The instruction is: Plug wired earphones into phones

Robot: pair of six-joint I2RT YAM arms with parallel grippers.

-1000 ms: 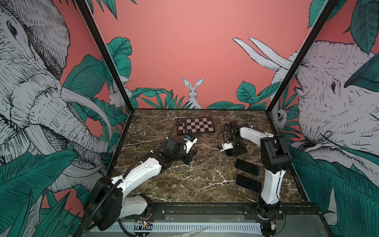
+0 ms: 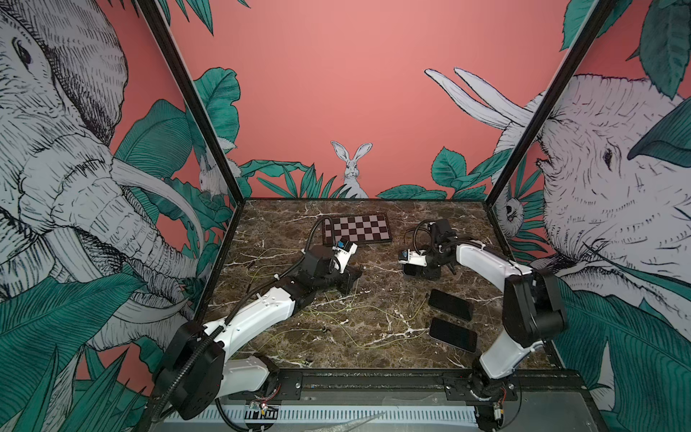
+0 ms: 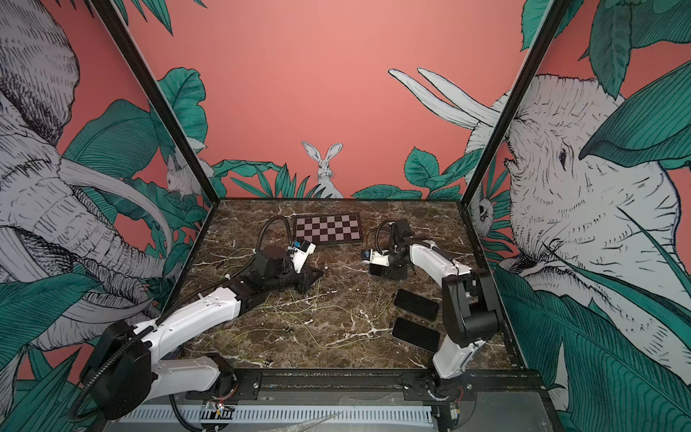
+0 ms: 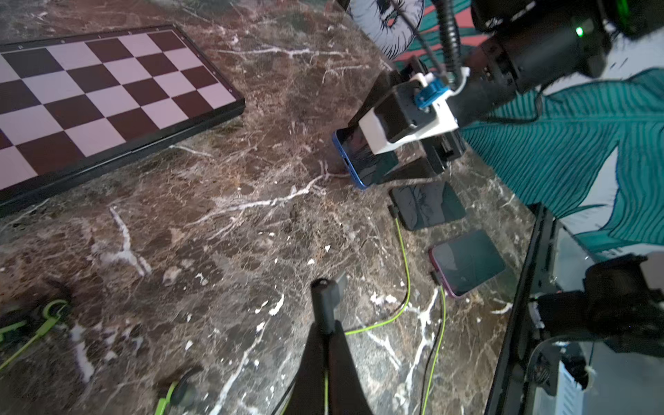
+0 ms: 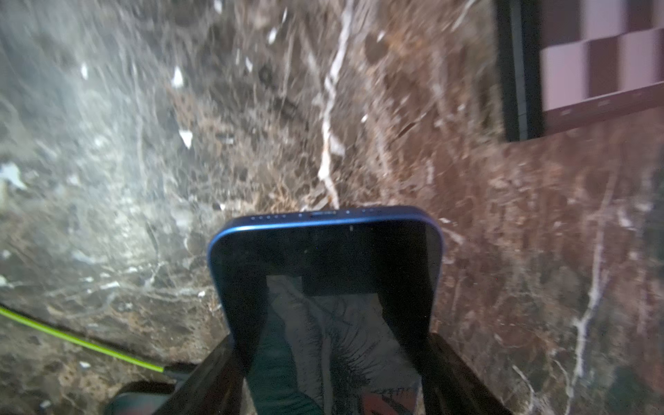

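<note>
In the left wrist view my left gripper is shut on a black earphone plug (image 4: 322, 302) with a small metal tip, held above the table. My right gripper is open, its fingers either side of a blue phone (image 5: 325, 256), whose bottom port faces away from the gripper. Two more phones, one dark (image 4: 425, 204) and one red-edged (image 4: 467, 263), lie on the right, each with a green cable at its end. Other earphone pieces (image 4: 52, 311) lie at the left wrist view's lower left.
A checkerboard panel (image 2: 356, 229) lies at the back middle. Thin cables cross the middle and front of the marble table (image 2: 266, 223). Walls border the right side, close to my right arm.
My right arm and wrist have shifted, its upper links swinging rightward and its gripper moving slightly back and left. The left arm has moved only slightly.
</note>
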